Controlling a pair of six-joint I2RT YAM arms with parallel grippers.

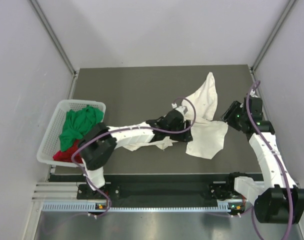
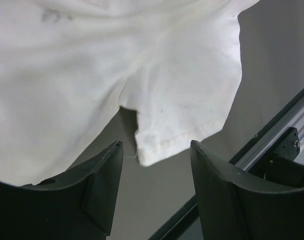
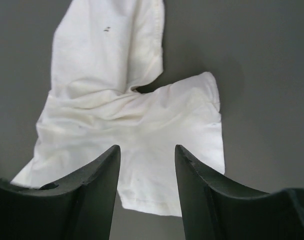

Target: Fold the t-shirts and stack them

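A crumpled white t-shirt lies spread over the right half of the table, one part stretching to the back and another to the left under my left arm. Above its middle hangs my left gripper, fingers apart; in the left wrist view, white cloth lies beyond the fingertips with nothing between them. My right gripper is open by the shirt's right edge. White fabric fills the middle of the right wrist view, below its empty fingers. Part of the shirt is hidden by the left arm.
A white basket at the left holds a green cloth and a red cloth. Bare grey table shows at the back left. Walls close in both sides.
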